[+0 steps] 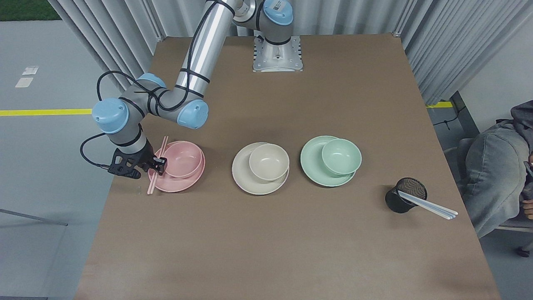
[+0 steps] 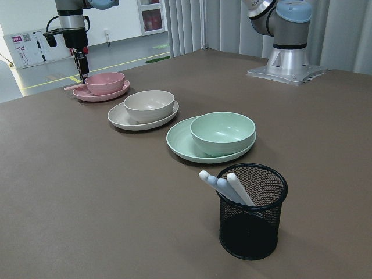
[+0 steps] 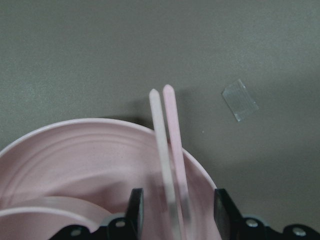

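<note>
My gripper stands open, low over the pink plate [image 3: 85,155], its fingers either side of a pair of pink chopsticks [image 3: 175,135] that lie across the plate's rim. The pink bowl [image 1: 182,159] sits on that plate beside the chopsticks. In the left view the gripper is small and partly behind the pink dishes.
A white plate [image 1: 242,175] with bowl [image 1: 268,160] and a green plate [image 1: 312,160] with bowl [image 1: 341,155] stand to the right. A black mesh cup [image 2: 249,232] holds several pale sticks. The near table [image 1: 280,250] is clear.
</note>
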